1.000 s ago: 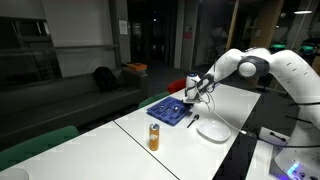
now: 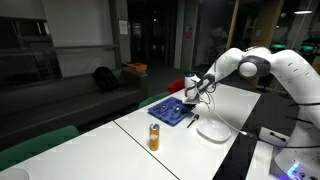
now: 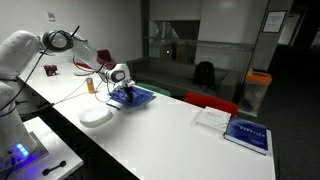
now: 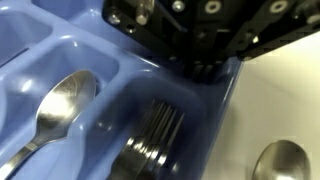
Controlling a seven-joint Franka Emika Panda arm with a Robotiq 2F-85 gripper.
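Note:
In the wrist view a blue cutlery tray (image 4: 100,55) fills the left and middle. A fork (image 4: 152,140) lies in one of its compartments, and a spoon (image 4: 62,108) lies in the compartment to the left. Another spoon (image 4: 283,160) rests on the white table, outside the tray's wall. My gripper is shut, its dark fingertips down at the tray's wall near the end of the fork's compartment. Nothing shows between them. In the first exterior view the same gripper (image 2: 187,101) is over the tray (image 2: 168,111).
A white oval dish (image 2: 213,130) stands on the table near the tray. An orange bottle (image 2: 154,137) stands farther off. On the far table end lie a white book (image 3: 211,119) and a blue book (image 3: 247,133). Much of the table is bare.

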